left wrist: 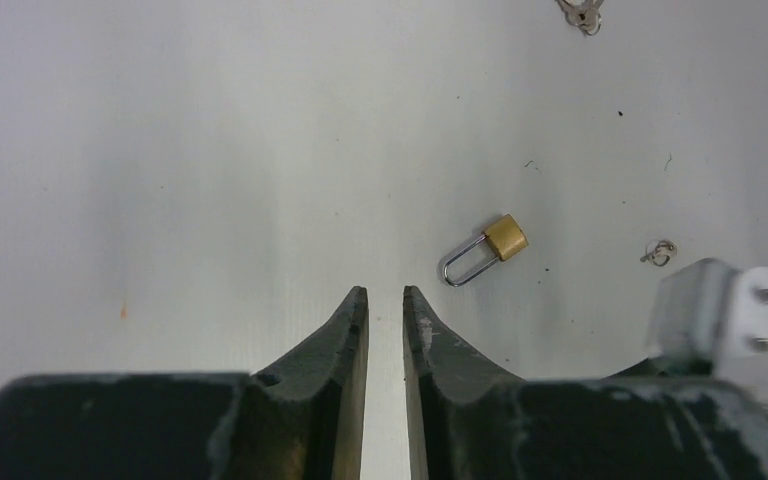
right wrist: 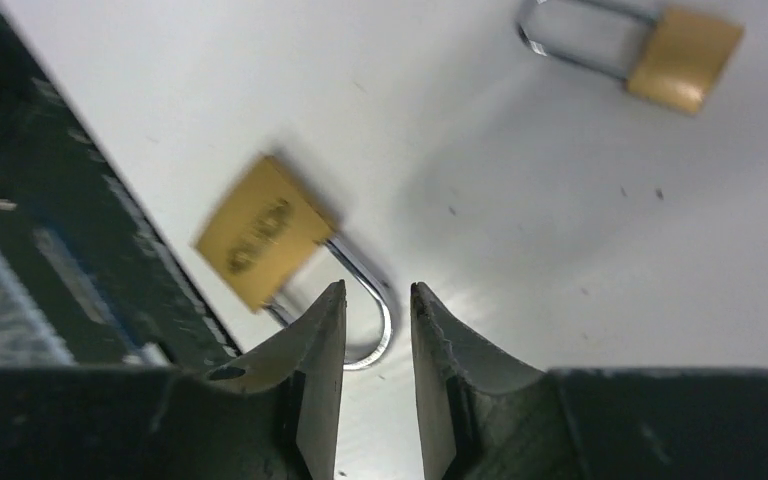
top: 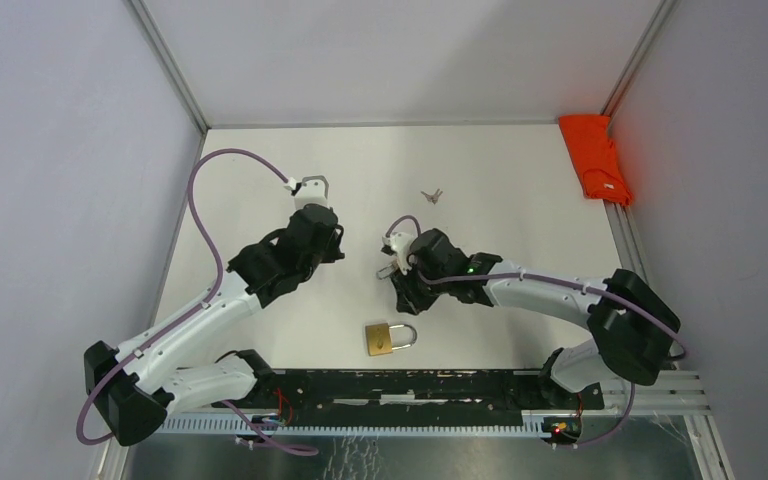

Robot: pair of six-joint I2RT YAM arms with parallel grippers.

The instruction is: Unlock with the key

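Note:
A brass padlock (top: 380, 339) lies near the table's front edge, shackle to the right; in the right wrist view this padlock (right wrist: 265, 230) sits below my right gripper, whose fingers stand open and empty above its shackle. A second padlock lies farther back, partly hidden by that gripper in the top view; the left wrist view shows a padlock (left wrist: 503, 238) too. Small keys (top: 433, 196) lie at the back centre, and key clusters (left wrist: 582, 15) appear in the left wrist view. My left gripper hangs above bare table, fingers slightly apart, empty.
An orange cloth (top: 593, 157) lies at the back right corner against the wall. White walls enclose the table (top: 500, 170), whose back and left areas are mostly clear. A dark rail runs along the front edge.

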